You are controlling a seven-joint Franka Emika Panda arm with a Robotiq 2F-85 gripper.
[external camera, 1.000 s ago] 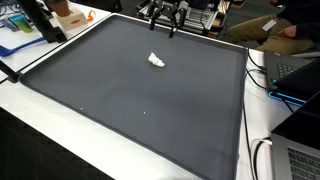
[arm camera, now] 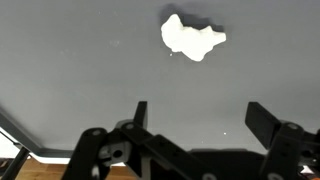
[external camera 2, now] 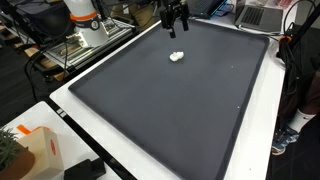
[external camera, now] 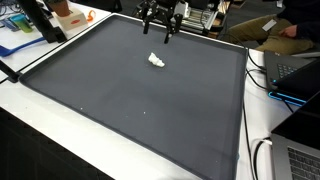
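Note:
A small white, irregularly shaped object point(arm camera: 192, 38) lies on the dark grey table mat, at the top of the wrist view. Exterior view 1 has the white object point(external camera: 156, 60) near the far edge, and the other exterior view shows the white object point(external camera 2: 177, 56) there too. My gripper is open, its two fingers wide apart with only bare mat showing between them. From outside, the gripper point(external camera: 157, 29) appears just beyond the white object, apart from it.
The mat point(external camera: 150, 110) is otherwise bare, with wide free room in front of the object. A thin raised rim borders it. Laptops point(external camera: 300, 140) stand along one side. Bottles and cables point(external camera: 62, 20) crowd the far left corner.
The gripper has shifted slightly at the far edge, a little to the left and downward in exterior view 1. The white object has stayed in place.

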